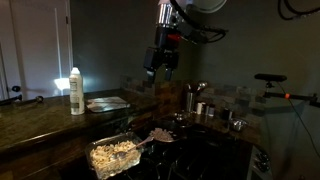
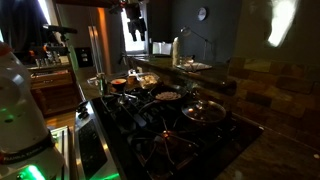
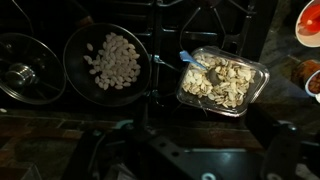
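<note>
My gripper (image 1: 160,76) hangs empty and open, high above the stove. In the wrist view its dark fingers stand wide apart along the lower edge. Below it a glass dish (image 3: 222,80) holds pale, flaky food (image 3: 232,84). A spoon rests in the dish, its bluish handle (image 3: 188,58) sticking out over the rim toward the pan. Beside the dish is a dark pan (image 3: 80,78) with several pale pieces (image 3: 116,68) in it. Nothing touches the gripper.
A lidded pan (image 3: 28,70) stands on the stove beyond the open pan. On the counter are a white spray can (image 1: 76,92) and a flat pale stack (image 1: 106,104). A white bowl (image 3: 309,25) lies at the wrist view's right edge. The air around the gripper is clear.
</note>
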